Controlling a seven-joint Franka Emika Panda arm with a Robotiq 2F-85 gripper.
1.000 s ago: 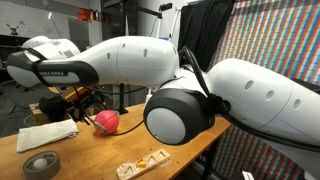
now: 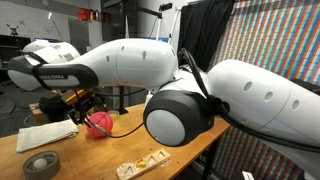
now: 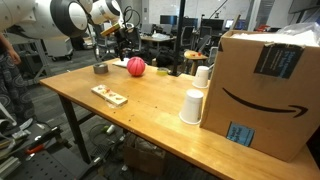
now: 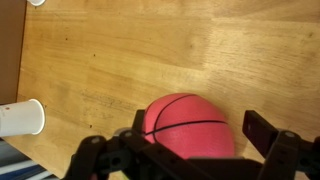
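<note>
A red ball with dark seam lines (image 4: 190,126) rests on the wooden table, also visible as the red ball (image 2: 99,124) beside my gripper (image 2: 80,103) in exterior view 1. From the wrist, my gripper looks down with its two dark fingers (image 4: 258,130) spread wide, one to each side of the ball. The ball's lower part is hidden behind the gripper body. In exterior view 2 the gripper (image 3: 124,47) hangs above and a little to the left of the ball (image 3: 136,66), seemingly clear of it.
A grey tape roll (image 2: 42,165), a white cloth (image 2: 47,136) and a wooden board with small pieces (image 2: 144,165) lie on the table. White cups (image 3: 191,106) and a large cardboard box (image 3: 265,95) stand along one side. Bare tabletop (image 3: 150,113) stretches across the middle.
The forearm has barely moved in exterior view 1, with the gripper still close to the ball. Tape, cloth and board look unmoved, but the ball has shifted slightly left.
</note>
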